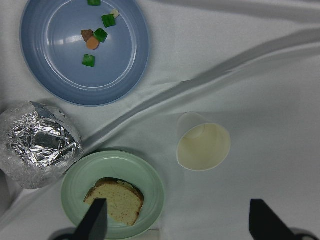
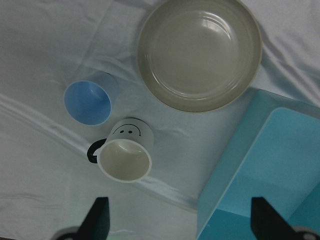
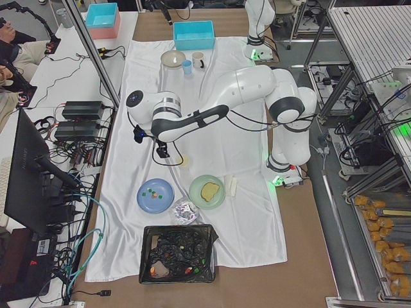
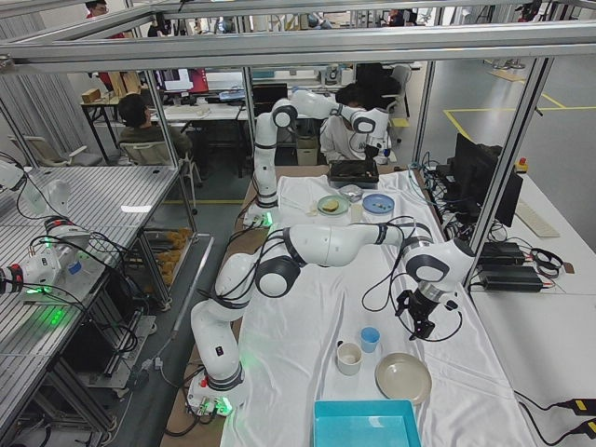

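My left gripper is open above a pale cup [image 1: 202, 145], a green plate [image 1: 75, 195] with bread [image 1: 117, 197], a blue plate [image 1: 55, 55] with small food pieces and a crumpled foil item [image 1: 40, 145]. My right gripper is open, empty, over a smiley mug [image 2: 127, 135], a blue cup [image 2: 87, 102], a beige plate [image 2: 195, 60] and a cyan bin [image 2: 255, 155].
A black lined tray [image 3: 176, 276] sits at the cloth's near edge in the camera left view. Between the two groups of dishes the white cloth [image 3: 231, 147] is mostly clear.
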